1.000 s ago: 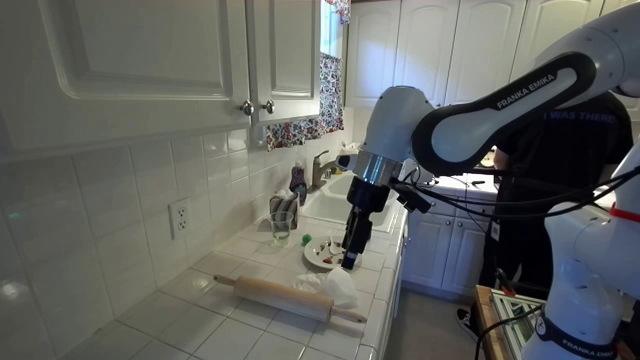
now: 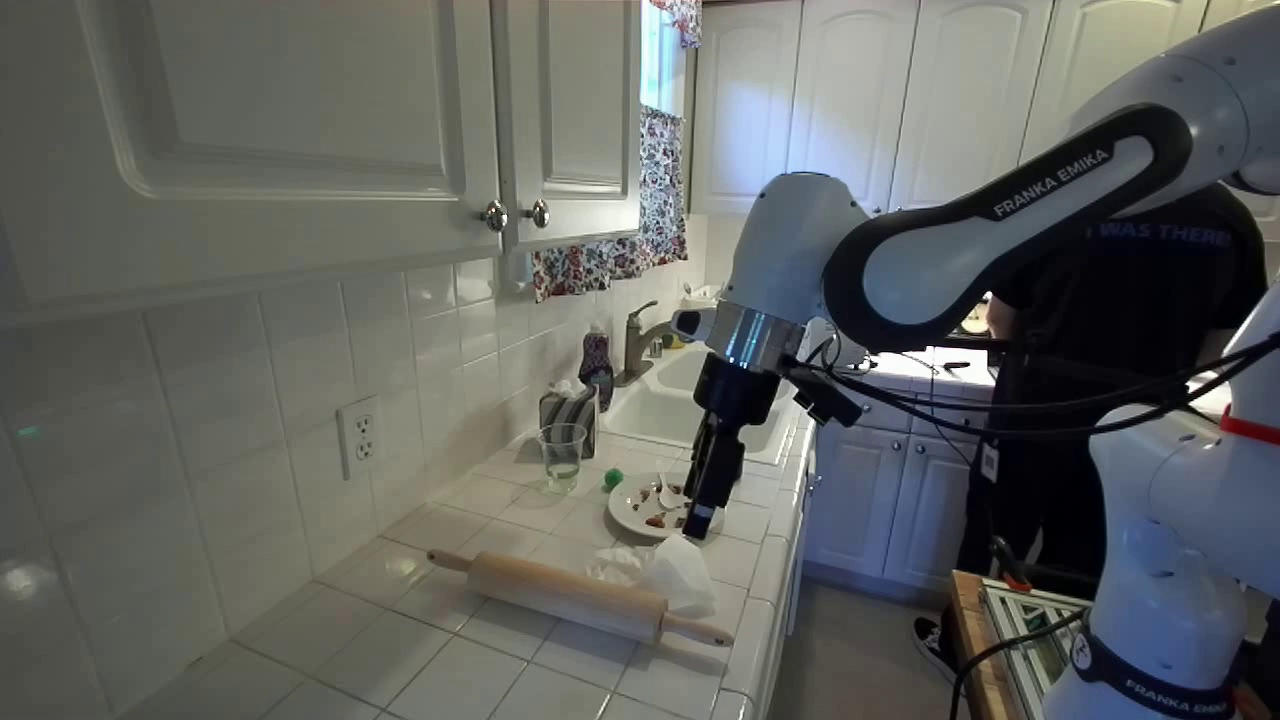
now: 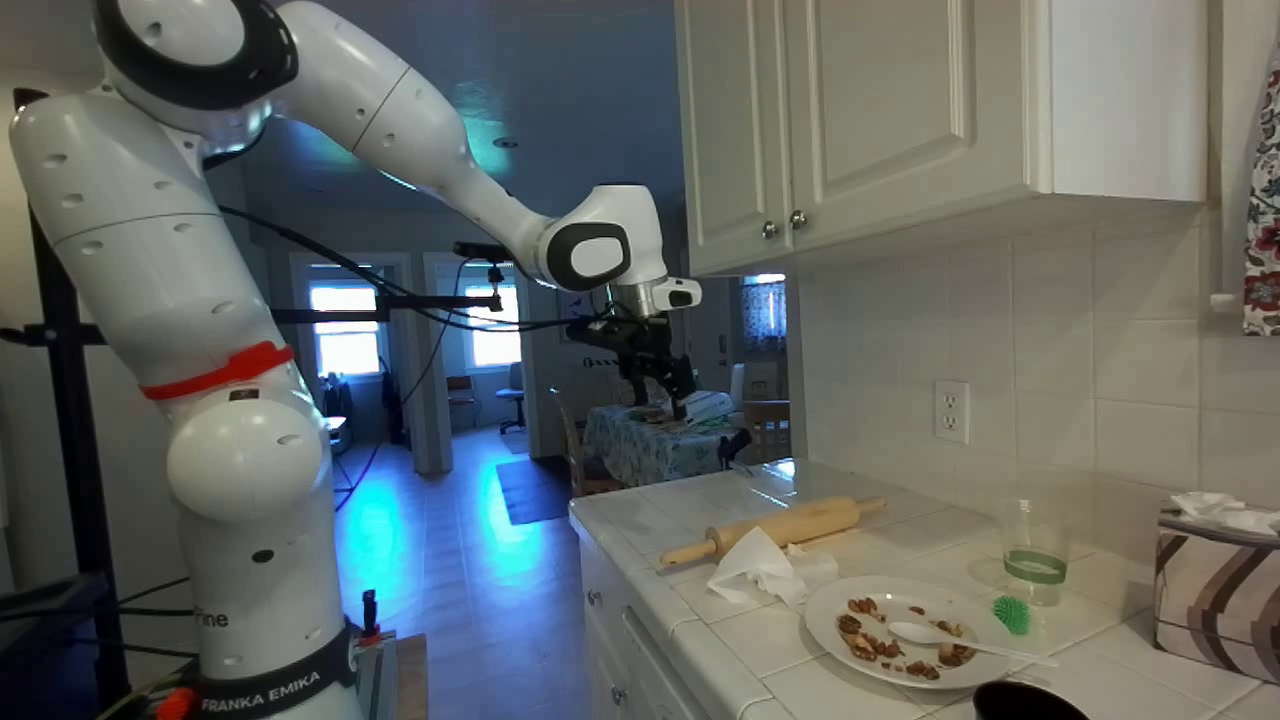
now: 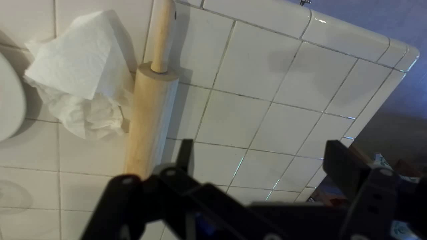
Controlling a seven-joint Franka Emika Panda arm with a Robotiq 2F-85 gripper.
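Note:
My gripper is open above the tiled counter, its two black fingers wide apart and only bare tile showing between them. A wooden rolling pin (image 4: 150, 120) lies on the counter to the left of the fingers in the wrist view. Crumpled white paper (image 4: 82, 72) rests beside the pin. A white plate (image 3: 828, 636) holds brown food pieces (image 3: 876, 648) and a white spoon (image 3: 960, 640). Near it sit a green spiky ball (image 3: 1011, 614) and a clear cup (image 3: 1035, 552) with a green band.
A striped tissue box (image 3: 1218, 594) stands by the wall, with the sink (image 2: 672, 408) beyond. A dark round container (image 3: 1026, 701) is near the plate. Upper cabinets (image 2: 312, 132) overhang the counter. Bare tile (image 2: 360, 636) lies on the near side of the pin.

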